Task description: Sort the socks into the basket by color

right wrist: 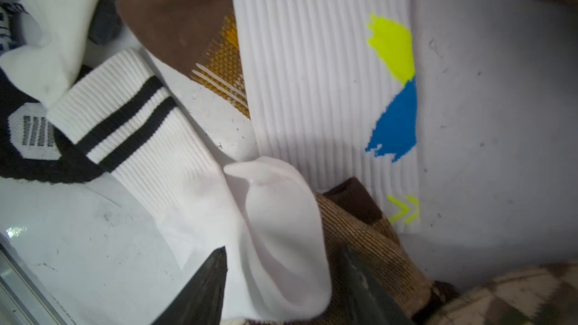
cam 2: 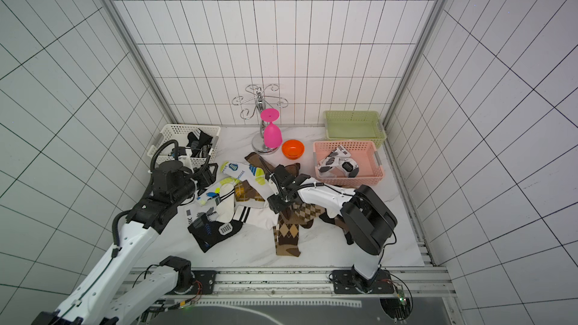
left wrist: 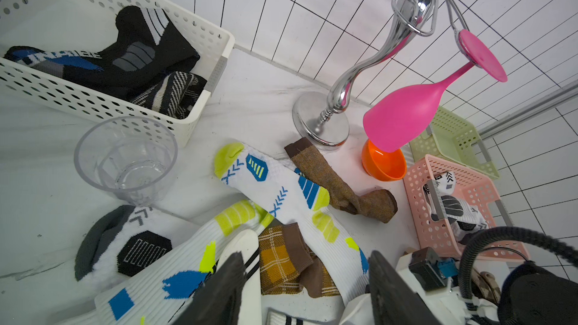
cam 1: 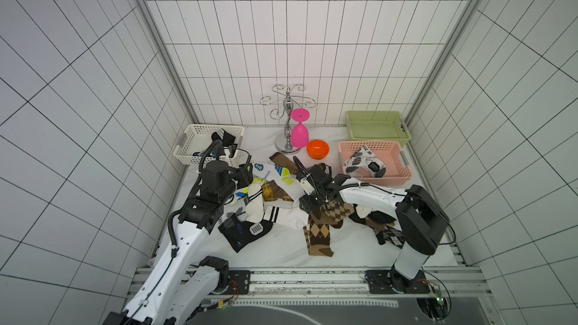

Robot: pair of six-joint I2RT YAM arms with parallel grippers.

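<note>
My left gripper is open above the sock pile, its fingers apart and no sock held. Below it lie a white sock with blue and lime patches (left wrist: 280,195), a brown-yellow plaid sock (left wrist: 281,258) and a white sock with a grey toe (left wrist: 138,243). My right gripper stands open low over a white sock with two black stripes (right wrist: 174,168); the sock's folded end rises between its fingers, and contact cannot be told. In the white basket (left wrist: 207,84) are black socks (left wrist: 138,54). The pink basket (cam 1: 397,174) holds white-and-black socks (cam 1: 365,163).
Brown argyle socks (cam 1: 319,237) and a black sock (cam 1: 243,233) lie towards the front. A clear cup (left wrist: 126,159) stands by the white basket. At the back are a metal stand (cam 1: 287,123) with a pink goblet (cam 1: 299,135), an orange bowl (cam 1: 318,149) and an empty green basket (cam 1: 376,125).
</note>
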